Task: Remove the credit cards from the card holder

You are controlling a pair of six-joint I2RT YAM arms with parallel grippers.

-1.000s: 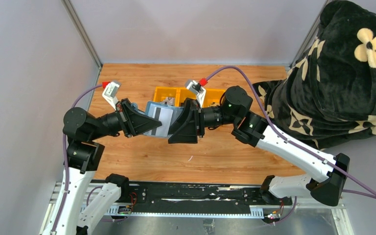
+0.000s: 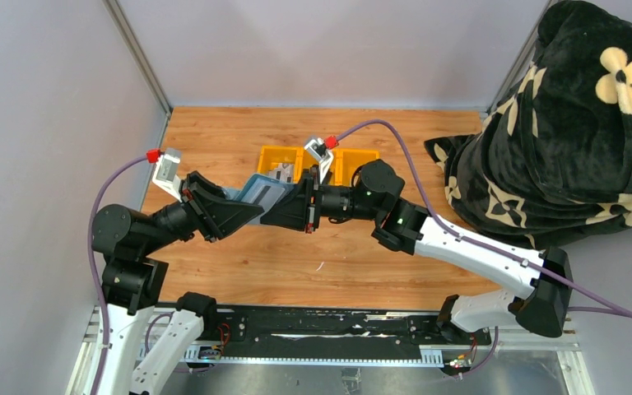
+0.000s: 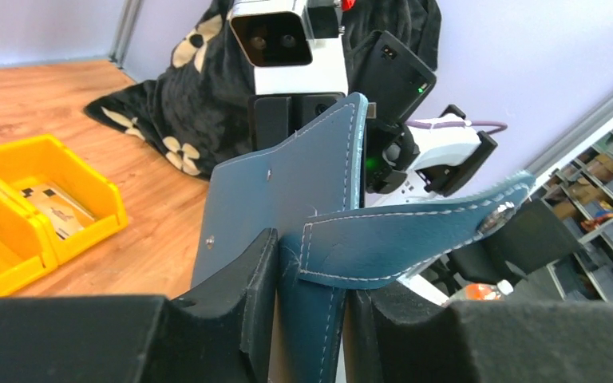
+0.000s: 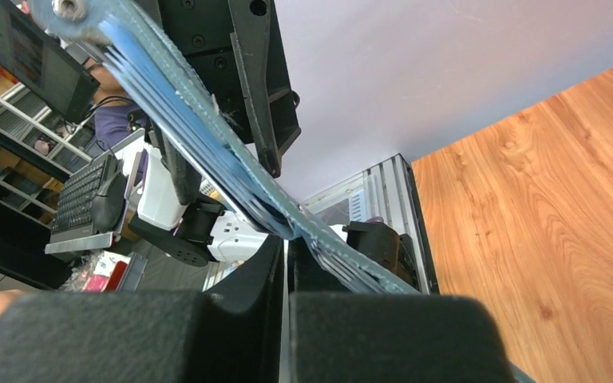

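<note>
The blue leather card holder point(image 2: 265, 194) is held in the air between the two grippers, its flap with a snap raised in the left wrist view point(image 3: 415, 239). My left gripper is shut on it. Card edges point(image 4: 191, 136) show along the holder's side in the right wrist view. My right gripper is shut at the holder's side, its fingertips close against the card edges; I cannot see anything between them.
Yellow bins point(image 2: 355, 154) with small items stand on the wooden table point(image 2: 321, 271) behind the grippers. A dark flowered blanket point(image 2: 576, 140) is piled at the right. The front of the table is clear.
Both grippers and the holder have shifted left from a second ago. Compared with about a second ago, the holder is more tilted and my right gripper is slightly further left.
</note>
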